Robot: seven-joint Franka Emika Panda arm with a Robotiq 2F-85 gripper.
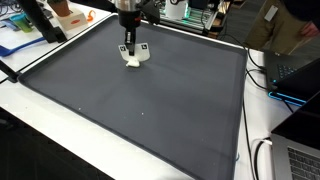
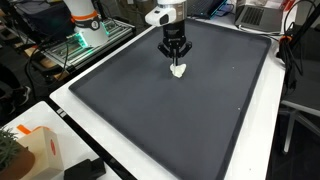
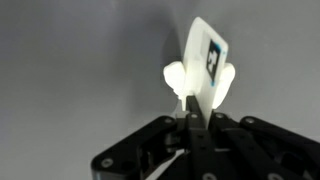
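A small white object (image 3: 205, 62) with a dark printed patch edged in blue shows in the wrist view, with a pale lobe on either side. My gripper is shut on its near end. In exterior view 2 the gripper (image 2: 176, 60) points down at the white object (image 2: 178, 71), which is at or just above the dark mat (image 2: 150, 105); whether it touches cannot be told. Exterior view 1 shows the white object (image 1: 133, 63) just below the arm's white tagged mount, which hides the fingertips there. What exactly the object is stays unclear.
Most of the mat (image 1: 150, 105) is bare around the arm. A laptop (image 1: 290, 150) lies off its right side in exterior view 1. An orange container (image 1: 67, 17) and other clutter stand beyond the far left edge. A plant pot (image 2: 15, 155) sits at lower left in exterior view 2.
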